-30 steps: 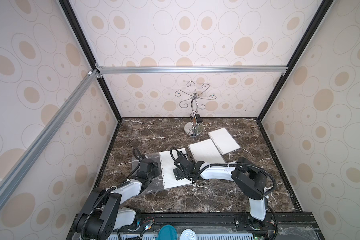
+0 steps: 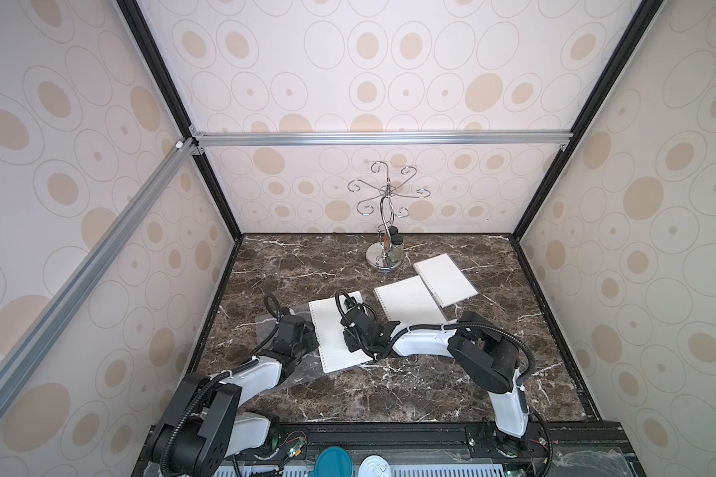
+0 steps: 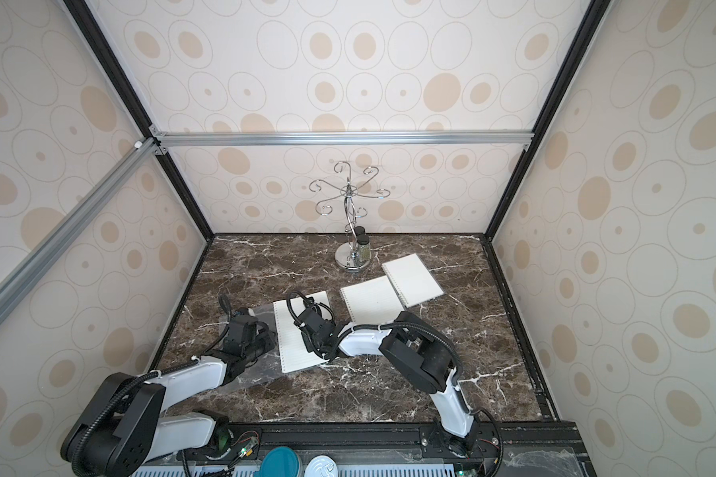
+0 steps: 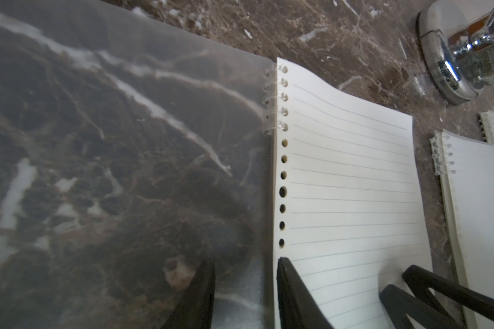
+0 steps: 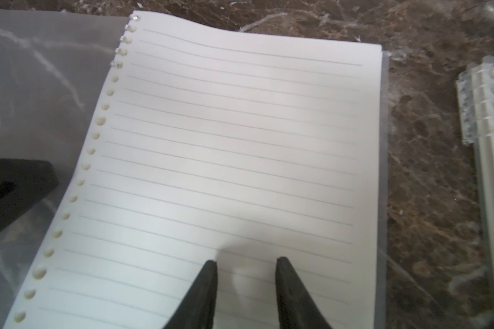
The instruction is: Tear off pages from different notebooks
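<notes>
A lined spiral notebook (image 2: pixel 331 349) lies open in the top left view, its clear cover (image 4: pixel 148 137) spread out to the left. Down its left edge runs a row of holes, with clear binding rings (image 4: pixel 274 98) showing only near the top. My left gripper stands part open over that edge, its right finger (image 4: pixel 291 290) above the paper margin. Over the lower part of the lined page (image 5: pixel 230 137) is my right gripper, also part open, its shadow on the sheet. Contact of either gripper with the paper cannot be told.
A second white notebook (image 2: pixel 405 298) lies to the right, with a third notebook (image 2: pixel 445 278) beyond it. Behind them stand a metal hook stand (image 2: pixel 382 256) and two small jars (image 2: pixel 397 241). The marble table (image 2: pixel 286 258) is clear at the back left.
The lined notebook has slid slightly to the left, and my right arm has moved left with it. The left arm looks nearly still.
</notes>
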